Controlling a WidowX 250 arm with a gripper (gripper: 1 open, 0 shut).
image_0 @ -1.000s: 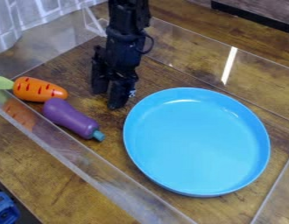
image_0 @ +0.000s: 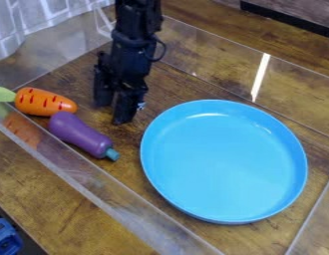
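Observation:
My dark gripper (image_0: 122,92) reaches down from the top over the wooden surface, between a purple eggplant toy (image_0: 80,133) and a blue plate (image_0: 223,157). Its fingers are dark and partly blurred, with a small light shape beside the right one; whether anything is between them I cannot tell. An orange carrot toy (image_0: 45,103) lies at the left, just behind the eggplant.
A clear wall runs diagonally along the lower left, and a blue object (image_0: 2,239) sits in the bottom left corner. The wooden surface (image_0: 220,70) behind the plate is clear.
My gripper has shifted slightly to the left. The toys and the plate have not moved.

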